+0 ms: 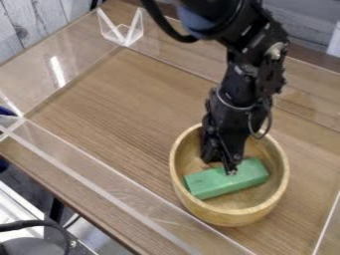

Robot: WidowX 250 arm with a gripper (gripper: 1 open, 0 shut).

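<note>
A round tan bowl stands on the wooden table, in the right half of the view. Inside it lies a green rectangular block, slightly tilted across the bottom. The black arm hangs down from the top, and its gripper is low at the bowl's back left, above the block. The fingers look close together; whether anything is between them is hard to see.
Bare tabletop fills the left and middle. A clear bracket is at the back left. A clear panel runs along the front left edge, and a black cable lies beyond it.
</note>
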